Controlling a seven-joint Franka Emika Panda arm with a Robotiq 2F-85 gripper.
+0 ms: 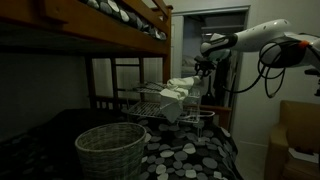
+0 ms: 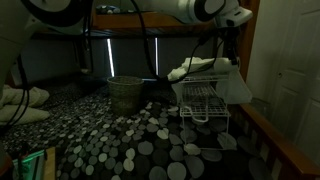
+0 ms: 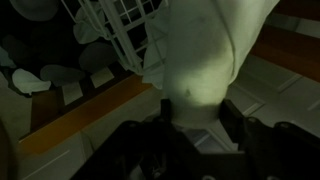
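Observation:
A pale cloth [image 3: 205, 55] fills the middle of the wrist view, and my gripper is shut on it. From exterior view 2, my gripper [image 2: 232, 48] is above the right end of a white wire drying rack [image 2: 205, 112]. White cloth [image 2: 236, 90] hangs at that end of the rack, and more of it lies along the top. In exterior view 1 the cloth [image 1: 180, 86] is draped over the rack, just below and left of the gripper [image 1: 203, 72]. Whether it is one piece or several, I cannot tell.
A wicker basket [image 1: 110, 152] stands in front of the rack on a dark, dotted surface [image 2: 135, 150]. A wooden bunk frame [image 1: 125, 35] overhangs the left side. A wooden rail [image 2: 275, 140] runs beside the rack; a tan armchair [image 1: 295, 125] is at right.

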